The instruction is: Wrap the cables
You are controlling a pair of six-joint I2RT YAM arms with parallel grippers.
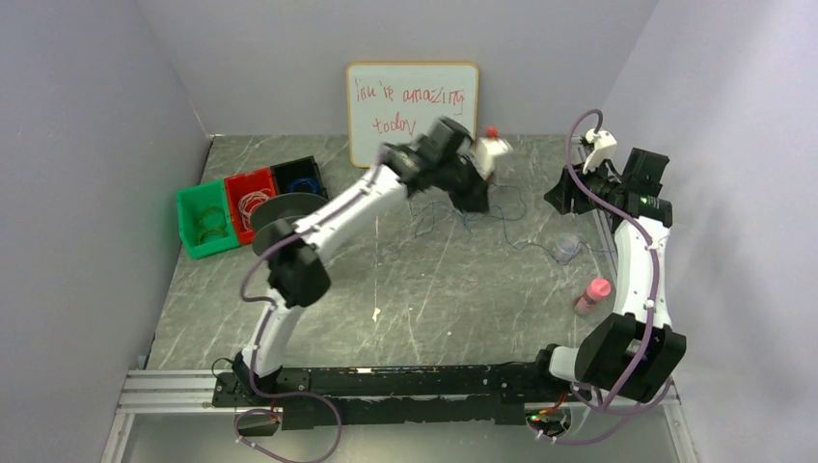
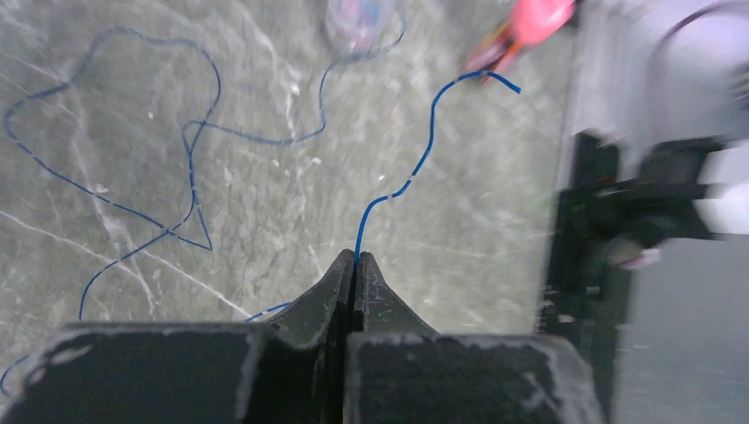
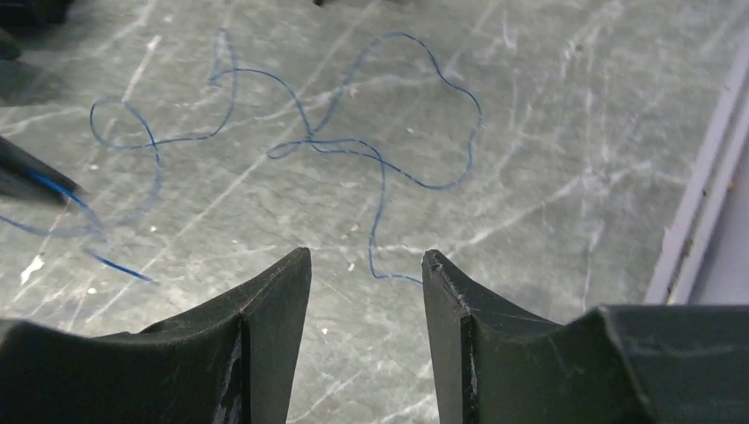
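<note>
A thin blue cable (image 1: 439, 209) lies in loose loops on the grey marble table, at the centre right. My left gripper is shut on this cable, whose free end (image 2: 431, 132) sticks out past the fingertips; in the top view the left gripper (image 1: 471, 200) is blurred above the loops. Toward the right edge, my right gripper stands part open, with a finger (image 3: 284, 300) on each side of a gap and nothing gripped. Beyond its fingertips, the cable (image 3: 382, 212) runs along the table, partly hidden by the right finger.
Green (image 1: 205, 220), red (image 1: 232, 193) and black (image 1: 281, 172) bins hold coiled cables at left. A dark, round part of my left arm stands beside them. A whiteboard (image 1: 413, 82), a clear cup (image 1: 567, 248) and a pink-capped bottle (image 1: 599, 288) stand around. The front middle is clear.
</note>
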